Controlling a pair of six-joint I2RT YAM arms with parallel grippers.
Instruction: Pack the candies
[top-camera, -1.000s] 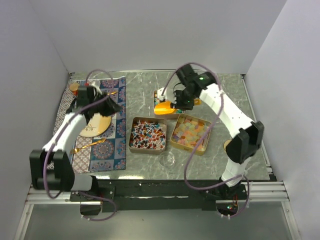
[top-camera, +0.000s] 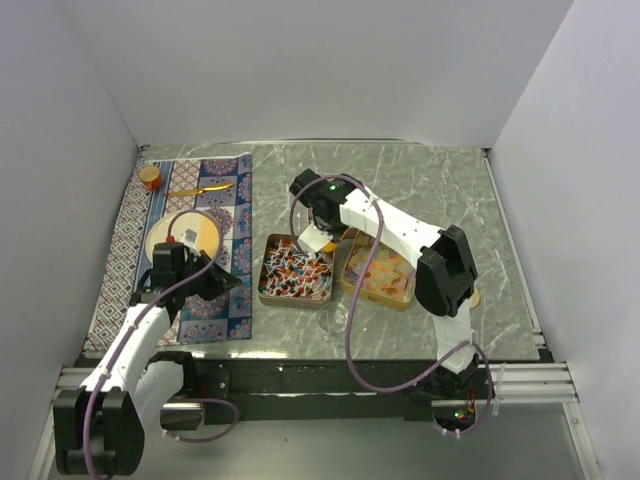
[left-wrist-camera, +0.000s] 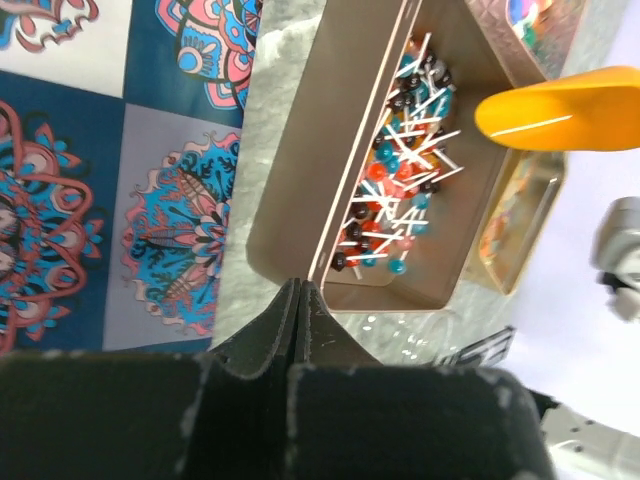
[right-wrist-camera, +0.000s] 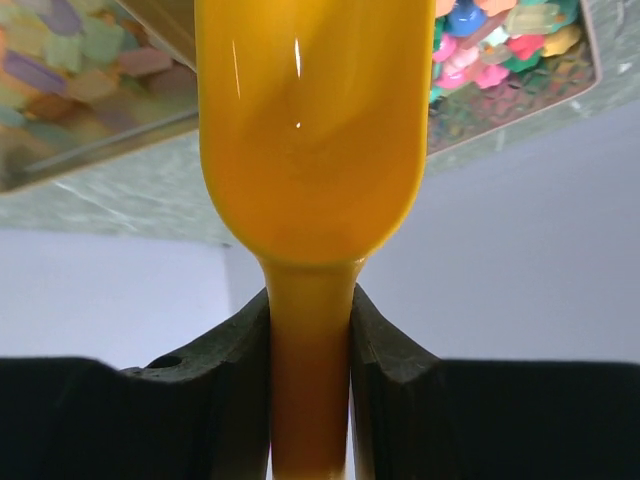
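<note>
My right gripper is shut on the handle of a yellow scoop (right-wrist-camera: 310, 130), whose bowl shows no candy in the right wrist view. In the left wrist view the scoop (left-wrist-camera: 565, 110) hangs over the inner side of the lollipop box (left-wrist-camera: 290, 150). Red, blue and dark lollipops (left-wrist-camera: 400, 190) with white sticks lie in that box. My left gripper is shut, nothing showing between its fingers, and appears beside the box's near corner. From above, the left gripper (top-camera: 236, 281) is over the patterned cloth's right edge. Pale wrapped candies (top-camera: 385, 272) fill a second box.
Bright candies (right-wrist-camera: 510, 45) lie in a third box, mostly hidden by the right arm from above. A clear round container (top-camera: 334, 320) stands in front of the boxes. A plate (top-camera: 200, 235), a cup (top-camera: 150, 177) and a golden utensil (top-camera: 205, 189) are on the cloth (top-camera: 240, 300).
The right arm has swung left with the scoop, from over the back box toward the lollipop box. My left gripper has come forward along the cloth's right side.
</note>
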